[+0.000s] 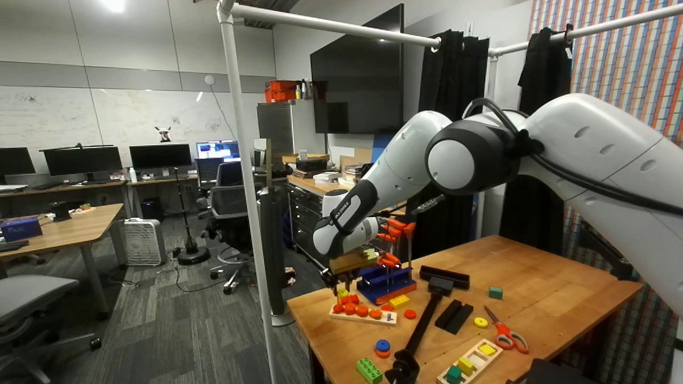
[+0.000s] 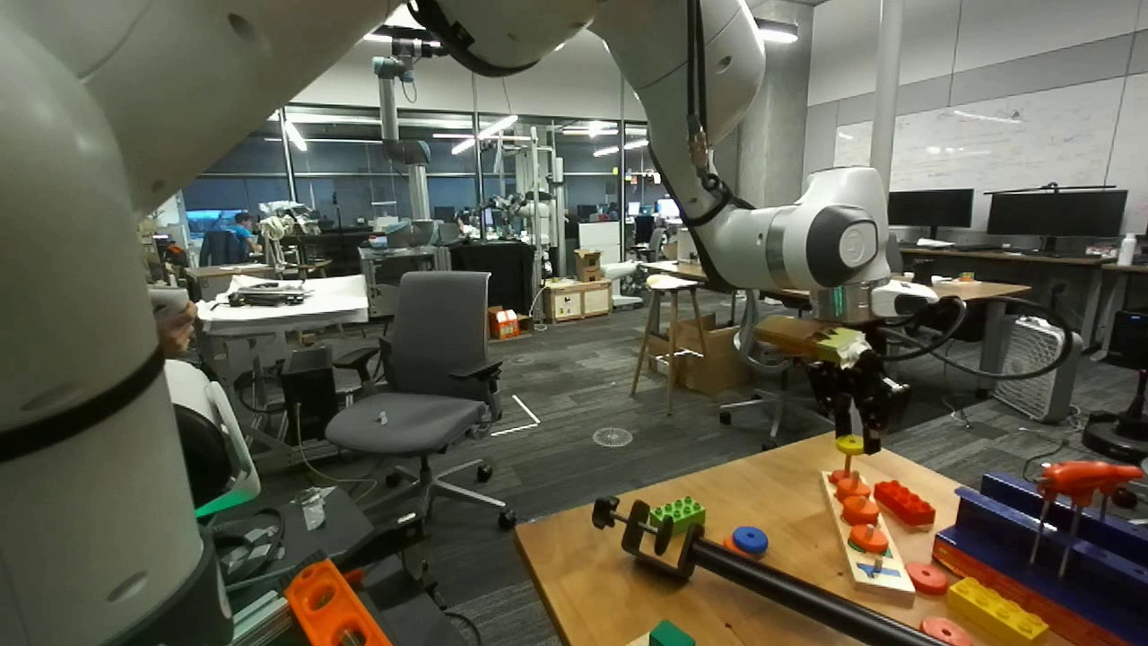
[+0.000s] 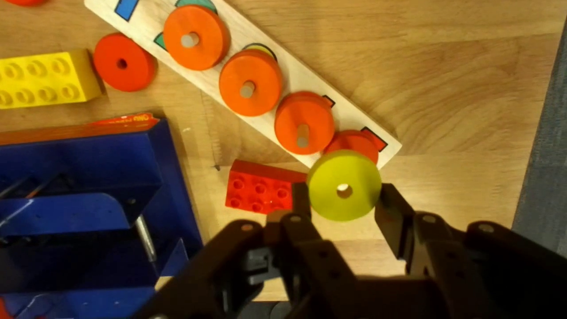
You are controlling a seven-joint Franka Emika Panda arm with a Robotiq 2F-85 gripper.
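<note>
In the wrist view a yellow ring (image 3: pixel 335 201) with a hole through its middle is pinched between the fingers of my gripper. It hangs over the end of a wooden peg board (image 3: pixel 319 77) and partly covers the red-orange ring (image 3: pixel 355 142) at that end. In exterior view 2 the yellow ring (image 2: pixel 849 443) appears at the top of the end peg, just below my gripper (image 2: pixel 860 441); whether the peg passes through the hole cannot be told. Orange rings (image 3: pixel 197 26) sit on the board's next three pegs.
A red brick (image 3: pixel 258 187) lies close beside the board's end. The blue tool rack (image 3: pixel 178 175) stands near it, with a yellow brick (image 3: pixel 48 79) and a loose red ring (image 3: pixel 124 63) nearby. Table edge is close on the far side.
</note>
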